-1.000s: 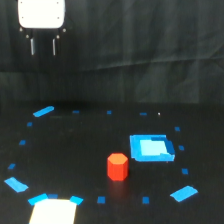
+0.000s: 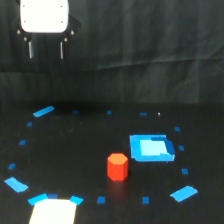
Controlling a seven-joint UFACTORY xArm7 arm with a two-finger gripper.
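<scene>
A red hexagonal block (image 2: 118,167) stands upright on the black table, a little right of the middle. Behind it and to the right lies a blue square (image 2: 136,157) with a white patch (image 2: 153,147) inside it. High at the back left, my gripper (image 2: 46,49) hangs far above and away from both. Its two thin fingers stand wide apart, open, with nothing between them.
A cream-coloured, flat-topped thing (image 2: 53,212) is cut off by the bottom edge at the left. Blue tape strips (image 2: 183,193) and small blue marks outline a work area. Its middle left is bare.
The gripper's fingers have spread farther apart, and its white body has moved slightly to the right. The red block, the blue square and the rest lie where they were.
</scene>
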